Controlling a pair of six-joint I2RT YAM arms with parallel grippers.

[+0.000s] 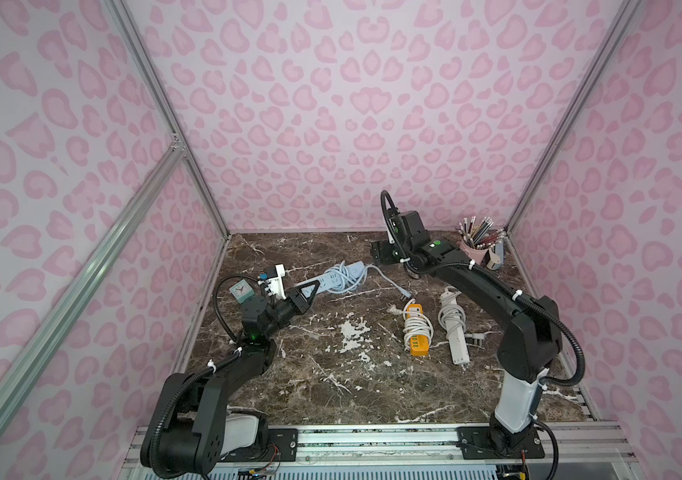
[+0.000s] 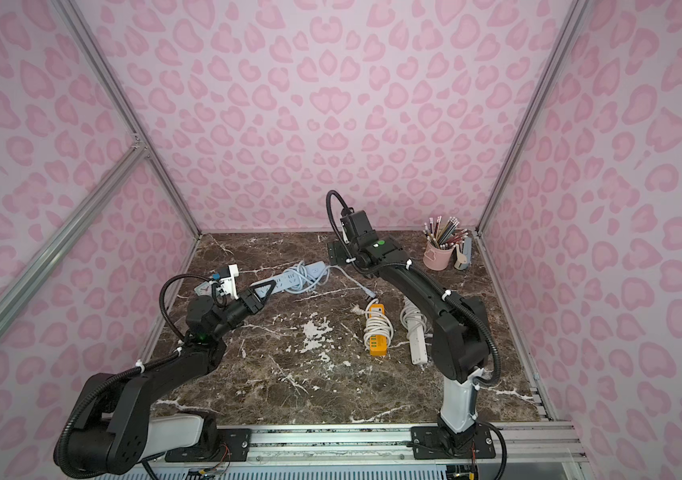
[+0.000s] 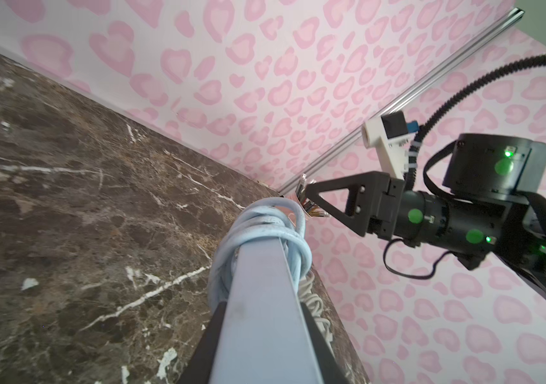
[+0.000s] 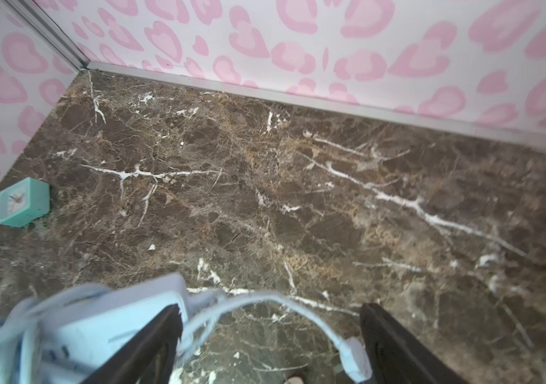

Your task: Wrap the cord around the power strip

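A pale blue power strip is held near its left end by my left gripper, which is shut on it. Several turns of its pale cord circle the strip's right half. From there the cord's loose end runs out to the right and finishes in a plug. My right gripper is part open behind and right of the strip. In the right wrist view, the cord's free length arcs through the space between its fingers, with the plug close to the right finger. Nothing looks gripped there.
An orange strip with white cord and a white strip lie front right. A pink pen cup stands at back right, a small teal clock at left. The front middle of the table is clear.
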